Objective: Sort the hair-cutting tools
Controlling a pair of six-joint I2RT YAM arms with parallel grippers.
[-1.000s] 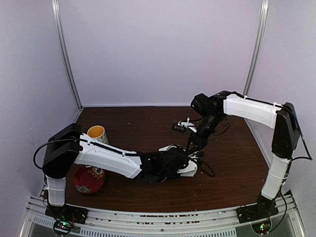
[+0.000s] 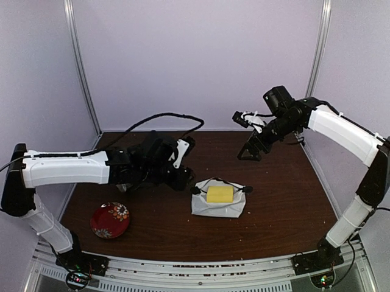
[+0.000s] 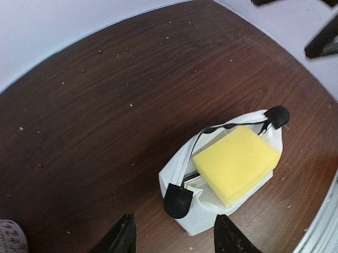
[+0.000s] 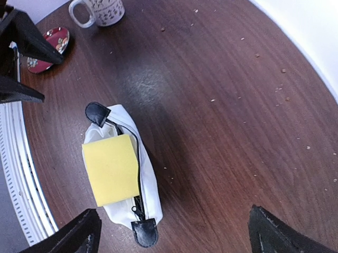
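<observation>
A white cloth pouch with a black cord and black end pieces lies at the front middle of the table. In its open mouth sits a yellow block; how deep it goes cannot be seen. To the pouch's upper left, my left gripper is raised above the table, open and empty; its fingers stand apart in the left wrist view. My right gripper, behind and right of the pouch, is also open, its fingers wide apart around nothing. No hair cutting tools can be made out.
Left of the pouch is a red flowered bowl. A white patterned mug shows in the right wrist view, mostly hidden by the left arm from above. The table's back and right side are bare.
Both grippers, earlier close together over the pouch, have moved apart. The left one went back and left, the right one back and up, uncovering the pouch and yellow block.
</observation>
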